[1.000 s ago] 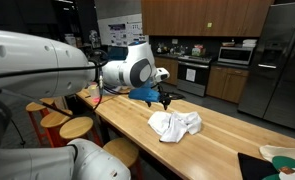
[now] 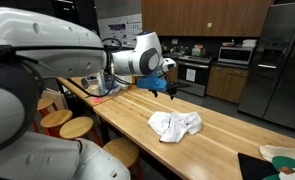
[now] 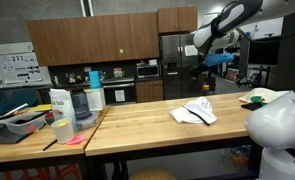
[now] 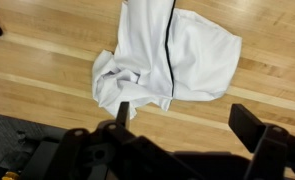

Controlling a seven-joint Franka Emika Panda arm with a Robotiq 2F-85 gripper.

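Note:
A white cloth [image 2: 174, 123] lies loosely spread on the wooden table, bunched at one end. In the wrist view the cloth [image 4: 177, 52] takes up the upper middle, with a thin dark line running down across it. My gripper stands open at the bottom of that view, its two dark fingers wide apart with bare table and the cloth's lower edge between them. From the side, the gripper [image 2: 170, 88] hangs above the table, clear of the cloth. The cloth [image 3: 194, 110] shows again near the table's middle.
A black flat item [image 2: 255, 167] and a green-and-white thing [image 2: 284, 155] lie at the near right. Containers and a blue-topped bottle [image 3: 95, 80] crowd the table's other end. The table between the cloth and the containers is bare. Stools [image 2: 121, 152] stand along one side.
In exterior view 1 the arm has risen and its gripper has shifted a little to the right and up. The cloth looks unmoved.

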